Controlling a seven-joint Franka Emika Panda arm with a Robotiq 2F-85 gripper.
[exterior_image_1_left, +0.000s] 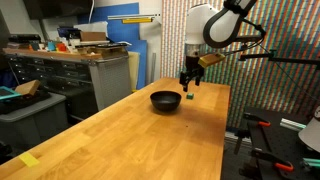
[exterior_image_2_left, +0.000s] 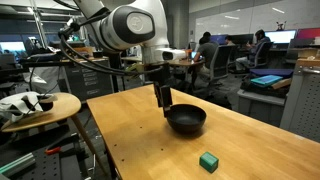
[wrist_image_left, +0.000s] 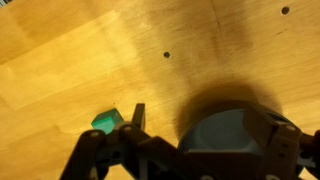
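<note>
A small green block (exterior_image_2_left: 208, 161) lies on the wooden table, apart from the black bowl (exterior_image_2_left: 186, 119). In the wrist view the green block (wrist_image_left: 105, 121) shows at the lower left, and the bowl (wrist_image_left: 222, 130) fills the lower right, partly covered by my hand. My gripper (exterior_image_2_left: 163, 104) hangs pointing down above the table, close to the bowl in this view. Its two fingers (wrist_image_left: 139, 116) stand well apart in the wrist view, so it is open, and I see nothing held between them. The bowl looks empty where its inside shows.
Most of the wooden table (exterior_image_1_left: 110, 138) is bare, with a yellow strip (exterior_image_1_left: 28, 159) near one corner. Beyond the table stands a dark drawer cabinet (exterior_image_1_left: 60, 72). A black metal bench holding clamps with orange-red handles (exterior_image_1_left: 272, 160) is beside the table's edge.
</note>
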